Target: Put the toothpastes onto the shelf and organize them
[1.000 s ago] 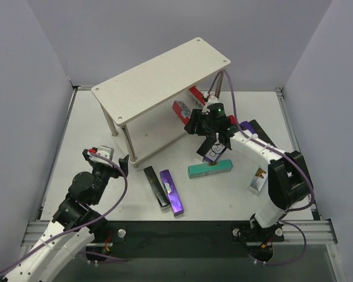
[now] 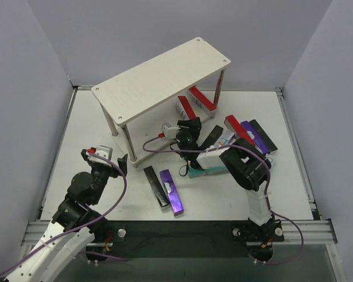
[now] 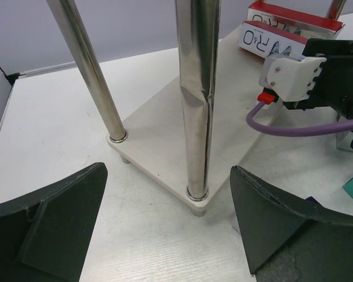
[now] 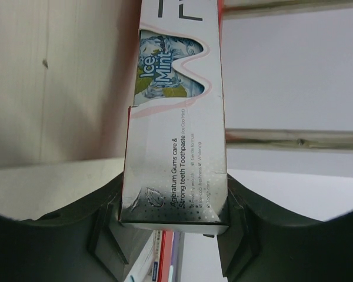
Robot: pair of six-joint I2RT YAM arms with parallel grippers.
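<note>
My right gripper (image 2: 188,130) is at the front of the white shelf unit (image 2: 159,73), shut on a red-and-white Ice Mint toothpaste box (image 4: 176,147), which reaches in over the lower board (image 3: 159,147). Another red-topped box (image 2: 201,100) lies at the shelf's right end, beside it. My left gripper (image 2: 104,159) stands open left of the shelf, facing a front post (image 3: 197,117), with nothing between its fingers.
Loose boxes lie right of the shelf: red (image 2: 238,130), purple (image 2: 256,136), black (image 2: 263,134) and others partly under the right arm. Black (image 2: 156,187) and purple (image 2: 171,191) boxes lie in front. The table's left is clear.
My right gripper has moved left and turned along the shelf front, shifting its held box from near the right post into line beside the other box. The left arm has not moved.
</note>
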